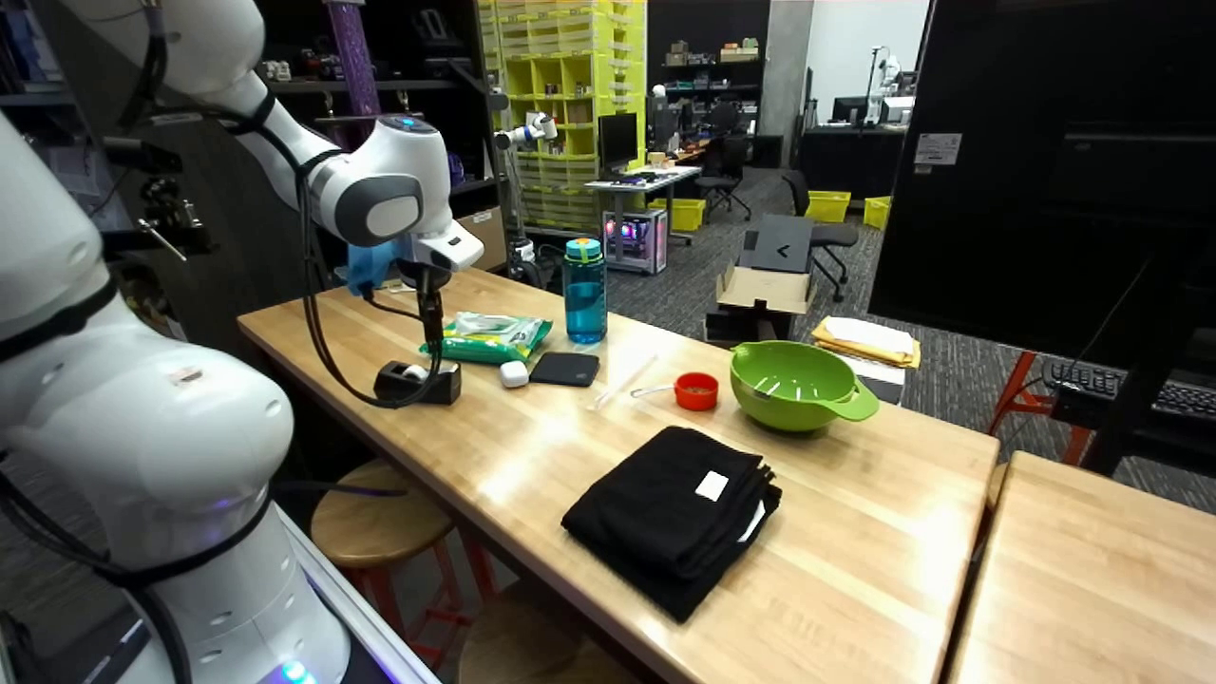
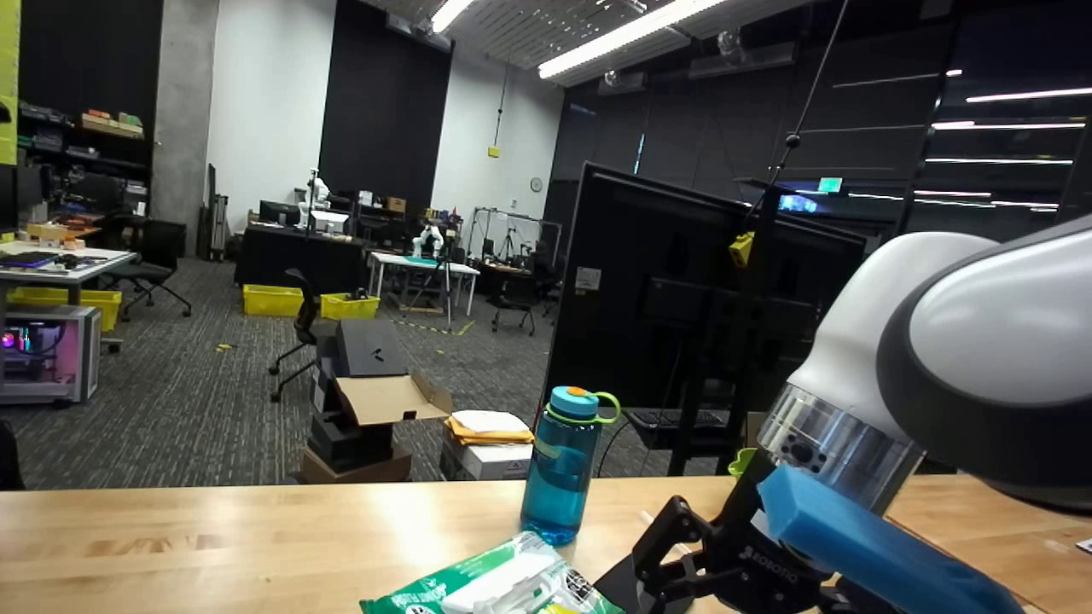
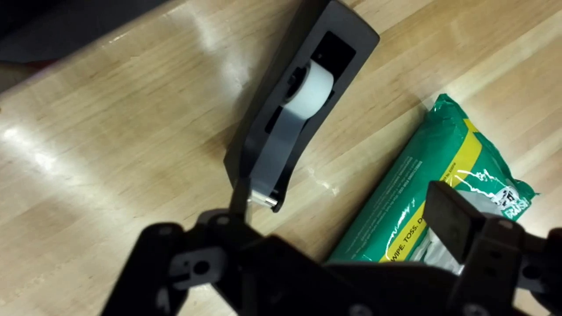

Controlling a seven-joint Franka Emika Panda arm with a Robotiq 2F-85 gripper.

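Observation:
My gripper is open, its two fingers spread wide in the wrist view with nothing held between them. A black tape dispenser (image 3: 326, 31) with a white tape roll lies below, the cutter end close to the left finger. A green pack of wipes (image 3: 421, 174) lies beside it, partly covered by the right finger. In exterior view 1 the gripper (image 1: 433, 336) hangs over the table near the dispenser (image 1: 439, 386) and the wipes (image 1: 484, 346). In exterior view 2 the gripper (image 2: 655, 583) is low at the right, partly out of frame.
A white case (image 1: 514, 374), a black flat square (image 1: 565, 369) and a blue bottle (image 1: 586, 302) stand close by. Farther right are a red measuring cup (image 1: 696, 391), a green colander (image 1: 787, 382) and folded black cloth (image 1: 673, 502). The near-right tabletop is bare.

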